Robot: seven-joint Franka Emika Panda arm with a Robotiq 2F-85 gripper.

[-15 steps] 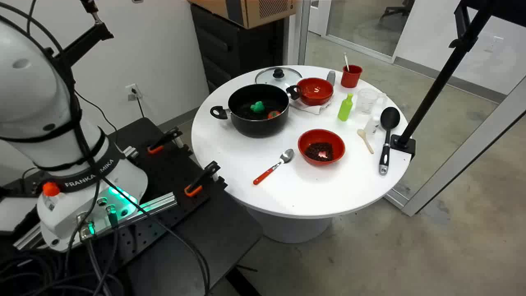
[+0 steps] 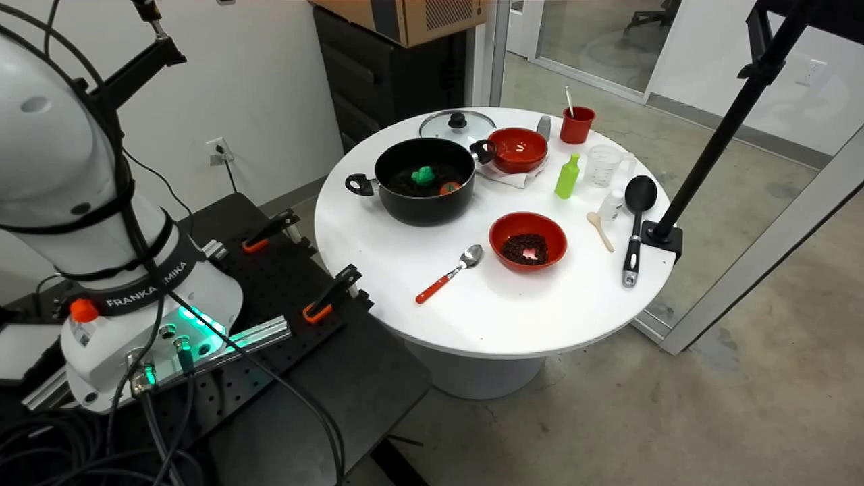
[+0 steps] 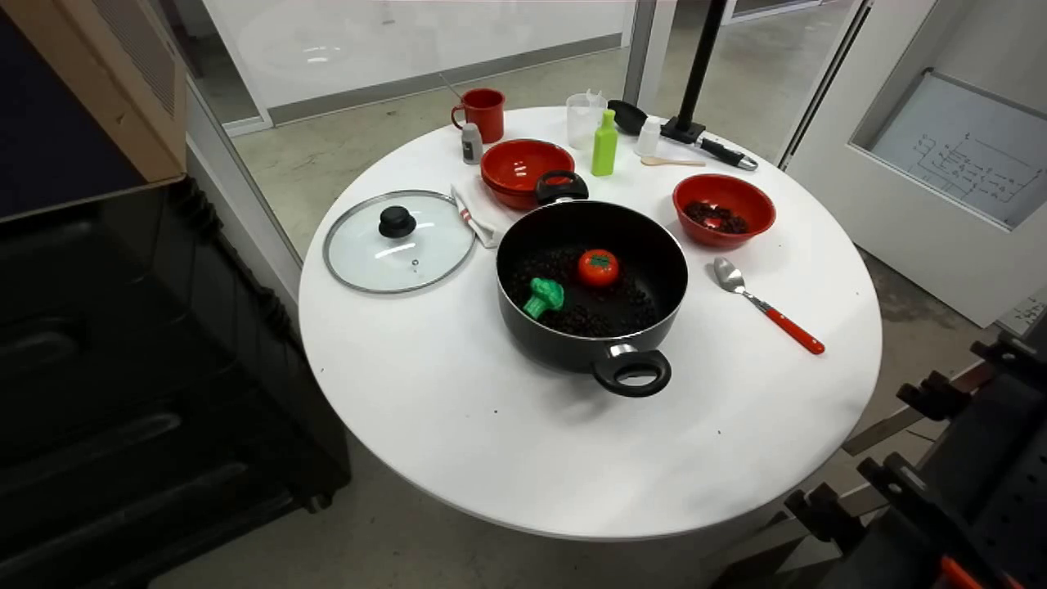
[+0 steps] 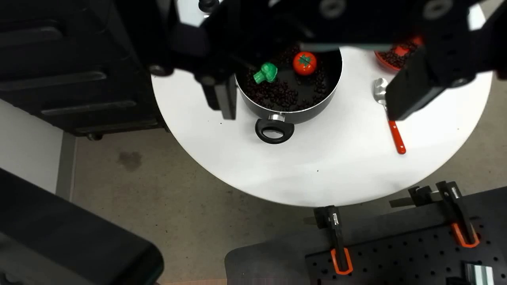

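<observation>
My gripper is open in the wrist view, high above the table, its two dark fingers wide apart with nothing held. Below and beyond it stands a black pot [image 3: 589, 339], uncovered. Inside lie a green broccoli piece [image 3: 544, 296], a red tomato [image 3: 598, 267] and many dark beans. A red bowl [image 2: 528, 240] with more beans and a small bare patch of its red bottom showing stands to the pot's side. Near that bowl, a spoon [image 2: 450, 274] with a red handle lies flat. The glass lid [image 3: 400, 241] rests on the table apart from the pot. Neither exterior view shows the gripper.
At the back are a stack of red bowls [image 3: 527, 167] on a cloth, a red mug [image 3: 482, 114], a green bottle [image 3: 604, 144], a clear cup [image 2: 603, 165] and a black ladle [image 2: 640, 202]. A black pole [image 2: 729, 121] rises at the table's edge. The front tabletop is clear.
</observation>
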